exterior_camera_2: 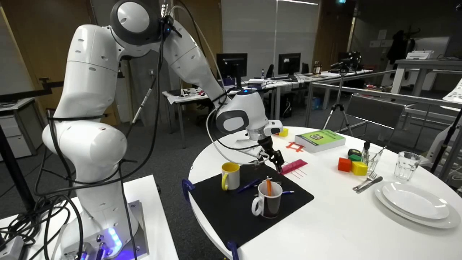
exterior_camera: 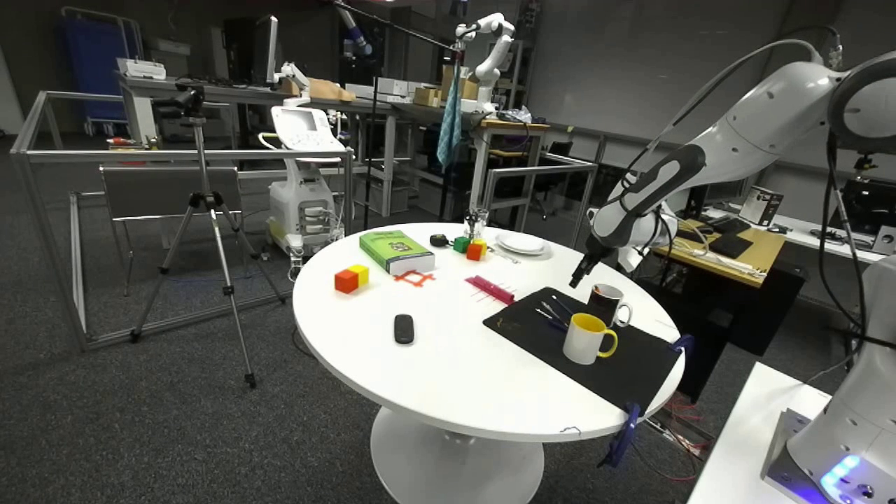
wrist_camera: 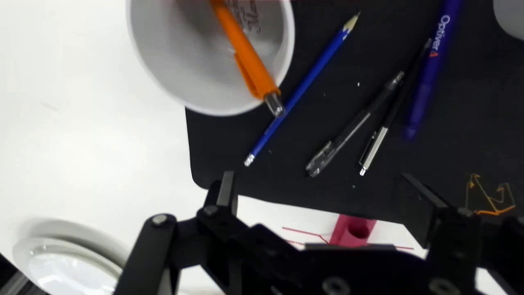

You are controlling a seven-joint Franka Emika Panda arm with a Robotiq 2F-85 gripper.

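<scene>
My gripper stands open above the far edge of the black mat (wrist_camera: 304, 142), nothing between its fingers. In the wrist view a blue pencil (wrist_camera: 314, 73), a clear-and-dark pen (wrist_camera: 351, 128), a black-and-silver pen (wrist_camera: 377, 142) and a purple marker (wrist_camera: 432, 64) lie on the mat ahead of the fingertips. An orange pen (wrist_camera: 245, 54) leans inside a mug (wrist_camera: 211, 105), white within. In exterior view 2 this mug (exterior_camera_2: 273, 206) is dark outside with a white handle. The white mug with a yellow inside (exterior_camera_2: 231, 177) stands upright on the mat's other side.
A pink-red object (wrist_camera: 351, 230) lies just off the mat, below the gripper. Stacked white plates (exterior_camera_2: 415, 203), cutlery (exterior_camera_2: 368, 182), colored cubes (exterior_camera_2: 345, 164), glasses (exterior_camera_2: 406, 167) and a green book (exterior_camera_2: 320, 139) stand elsewhere. Bare white table lies between mat and plates.
</scene>
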